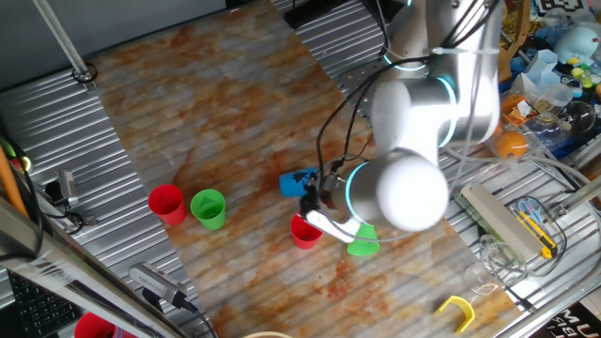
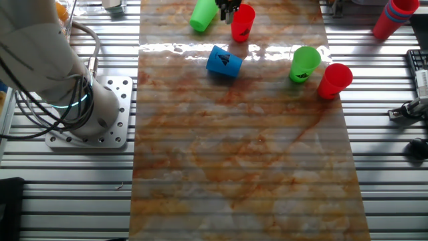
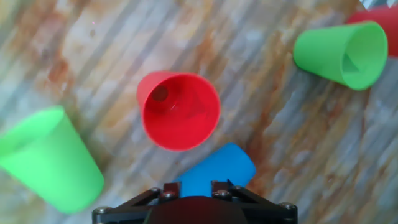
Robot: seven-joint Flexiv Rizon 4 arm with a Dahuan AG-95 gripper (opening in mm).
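My gripper is at the bottom of the wrist view, its fingertips apart with nothing held between them. Beyond them lies a blue cup (image 3: 217, 171) on its side, partly hidden by the gripper; it also shows on its side in exterior view 2 (image 2: 224, 61). Close by, a red cup (image 3: 179, 112) opens upward, and a green cup (image 3: 56, 162) is at the left. Farther off, another green cup (image 1: 208, 209) and red cup (image 1: 167, 204) stand side by side. The arm covers part of the nearer green cup (image 1: 362, 246) in exterior view 1.
A marbled board (image 2: 241, 167) carries the cups, with wide bare room on one side. Stacked cups (image 2: 391, 20) stand off the board. Yellow bracket (image 1: 457, 313) sits near its corner, and a slatted metal table surrounds it.
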